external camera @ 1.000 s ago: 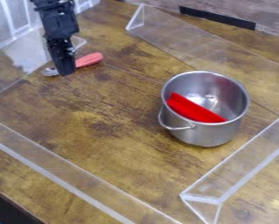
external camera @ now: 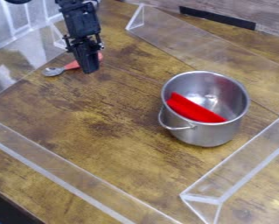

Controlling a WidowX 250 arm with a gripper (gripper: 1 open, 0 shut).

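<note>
The black gripper [external camera: 86,58] is at the upper left, low over the table beside a small spoon-like utensil [external camera: 56,70] with a pale head and a reddish handle, which it partly hides. Whether it touches the utensil is not clear. Its fingers appear close together, shut, with nothing visible between them. At the right stands a steel pot [external camera: 204,131] with a side handle, holding a long red object [external camera: 194,108].
A wooden table [external camera: 94,149] has clear room in the middle and lower left. Transparent barriers [external camera: 223,179] run along the left, top, bottom left and lower right edges.
The gripper moved rightward from left of the utensil's handle. The pot has not moved.
</note>
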